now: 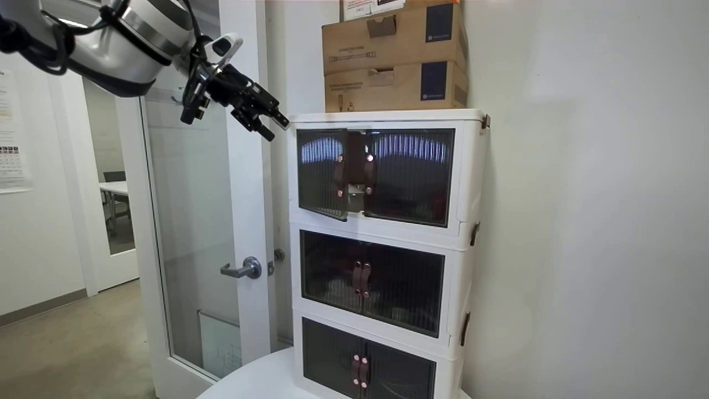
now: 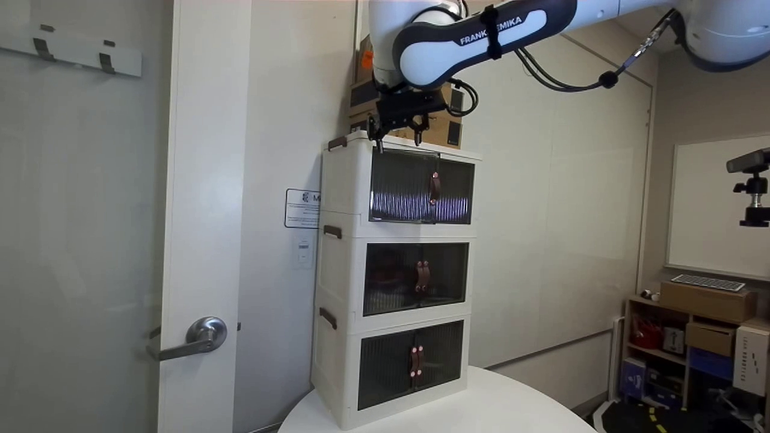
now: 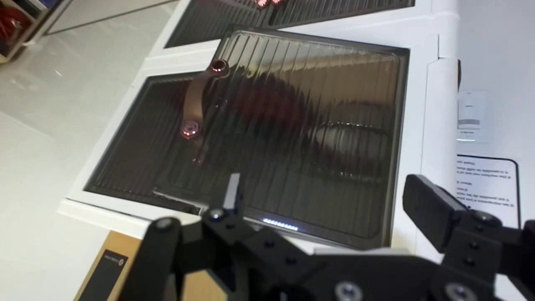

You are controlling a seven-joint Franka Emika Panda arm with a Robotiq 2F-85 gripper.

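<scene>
A white cabinet of three stacked units [image 1: 382,234] has dark ribbed doors with brown strap handles. In the top unit, the left door [image 1: 322,174] stands ajar, swung a little outward. Beside it the top right door [image 1: 410,176] looks closed. My gripper [image 1: 277,127] hangs in the air near the cabinet's upper left corner, its two fingers apart and nothing between them. From the wrist view, the fingers [image 3: 429,210] are spread wide above the ajar door [image 3: 311,140], whose strap handle [image 3: 194,100] lies well away from them. A pale round item shows dimly behind that door.
Cardboard boxes [image 1: 392,86] sit on top of the cabinet. A round white table [image 2: 498,404] carries the stack. The glass room door with its lever handle [image 1: 242,268] stands to the left; a bare wall lies on the right.
</scene>
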